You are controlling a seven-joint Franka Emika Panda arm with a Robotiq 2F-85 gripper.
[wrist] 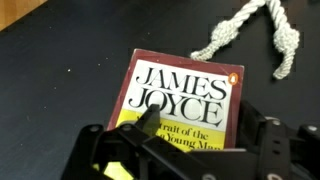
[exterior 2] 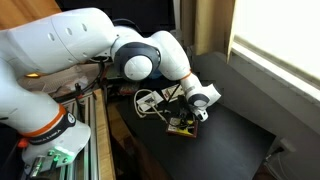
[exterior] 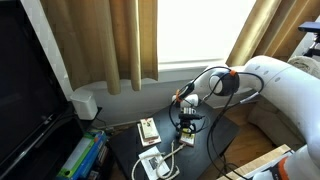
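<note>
A James Joyce paperback (wrist: 185,100), with a white and yellow cover and dark red edges, lies face up on the dark table. It fills the middle of the wrist view, and its lower part is hidden behind the gripper. My gripper is over the lower end of the book, its fingers apart, one over the cover and the other just past its edge. Whether they touch the book cannot be made out. From outside, the gripper (exterior 2: 188,113) points down close above the book (exterior 2: 182,127).
A knotted white rope (wrist: 230,28) lies just beyond the book. Another book (exterior: 149,131) and a white item (exterior: 154,164) lie to the left in the first exterior view. Bare table (exterior 2: 235,130) spreads to the right of the book in the second exterior view.
</note>
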